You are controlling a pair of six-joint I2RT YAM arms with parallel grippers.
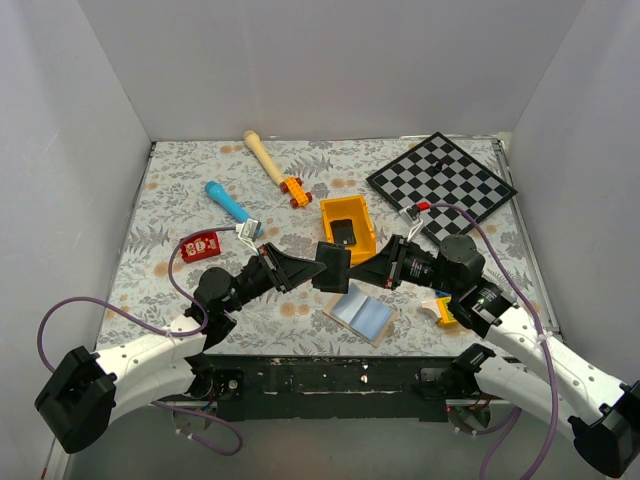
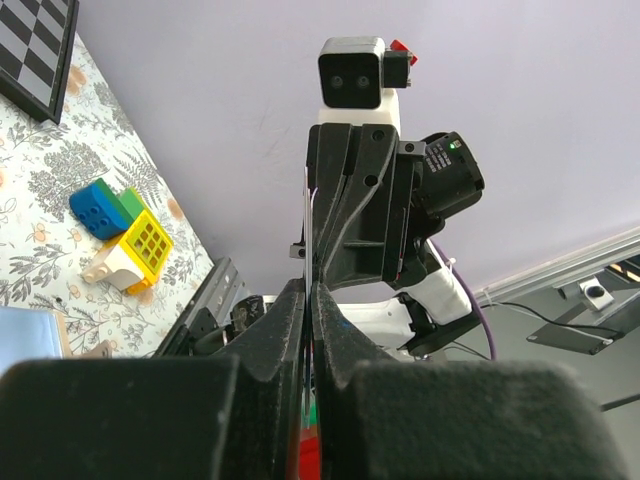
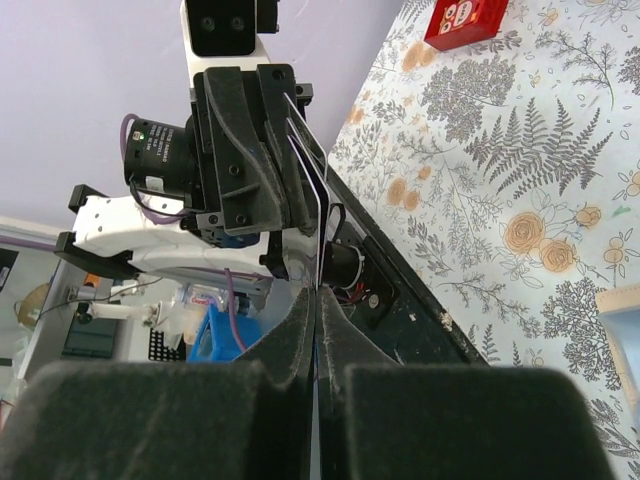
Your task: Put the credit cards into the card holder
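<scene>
The black card holder (image 1: pixel 332 268) hangs upright between my two arms above the front middle of the table. My left gripper (image 1: pixel 319 269) is shut on its left side. In the left wrist view the holder (image 2: pixel 308 225) appears edge-on as a thin line running down between the fingers. From the other side comes my right gripper (image 1: pixel 352 271), shut, its tips at the holder's right edge. Thin parted layers of the holder (image 3: pixel 318 185) show in the right wrist view; whether the right tips touch them I cannot tell. No separate credit card can be made out for certain.
A yellow bin (image 1: pixel 368 243) with a dark flat object (image 1: pixel 343 232) inside stands behind the grippers. Below them lies a light blue flat piece (image 1: pixel 362 314). A red box (image 1: pixel 200 247), a blue microphone (image 1: pixel 228 202) and a chessboard (image 1: pixel 441 184) lie around.
</scene>
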